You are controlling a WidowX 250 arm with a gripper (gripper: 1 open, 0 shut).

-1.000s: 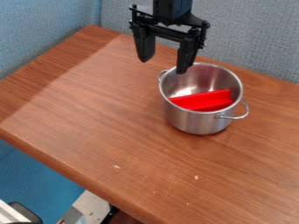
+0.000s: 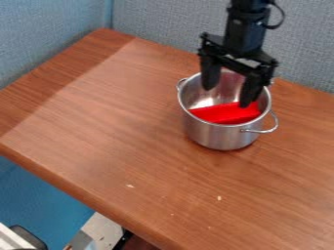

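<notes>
A steel pot (image 2: pixel 222 134) with two side handles stands on the wooden table, a red object (image 2: pixel 226 112) lying inside it. My black gripper (image 2: pixel 229 88) is over the pot with its fingers open and reaching down inside the rim, one at each side above the red object. Whether they touch it I cannot tell.
The wooden table (image 2: pixel 104 146) is clear to the left and in front of the pot. Blue-grey padded walls (image 2: pixel 39 39) line the back and left. Some white and metal hardware sits at the bottom left, off the table.
My gripper has moved down and to the right, from above the pot's left part to inside its rim over the red object. The pot looks unmoved.
</notes>
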